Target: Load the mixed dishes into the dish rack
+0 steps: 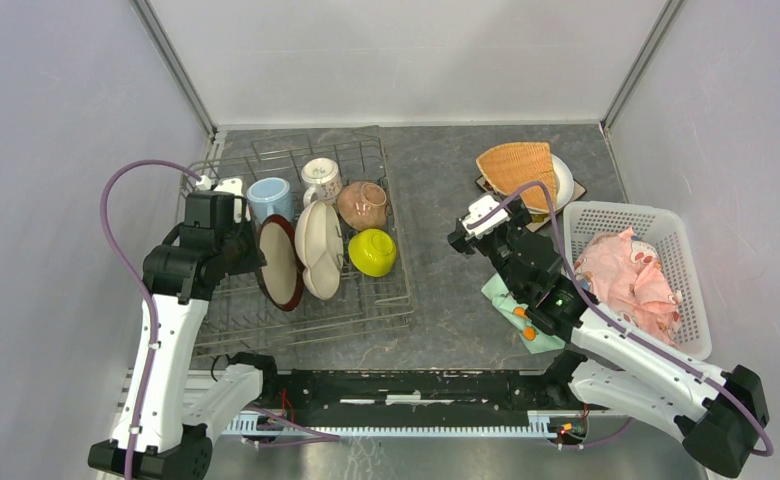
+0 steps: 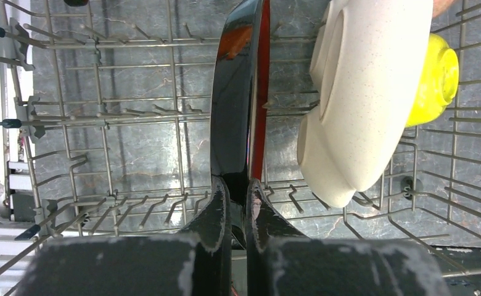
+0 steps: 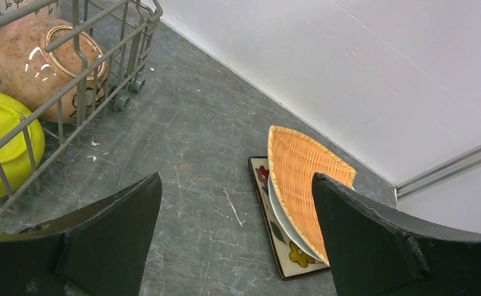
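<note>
My left gripper is shut on a dark-rimmed plate [image 1: 281, 262], which stands edge-on in the wire dish rack [image 1: 296, 322], left of two stacked cream bowls [image 1: 317, 250]. A blue mug [image 1: 270, 195], a patterned mug [image 1: 321, 172], a speckled brown bowl [image 1: 364, 205] and a yellow bowl [image 1: 373, 252] also sit in the rack. My right gripper is open above the counter, with nothing between its fingers. Beyond it a white plate [image 1: 562, 185] and an orange woven tray [image 1: 514, 165] lie on a patterned rectangular dish [image 3: 263, 191].
A white basket [image 1: 679, 220] with a pink cloth is at the right. A green cloth [image 1: 531, 337] lies under the right arm. The counter between rack and right arm is clear. White walls close in the sides and back.
</note>
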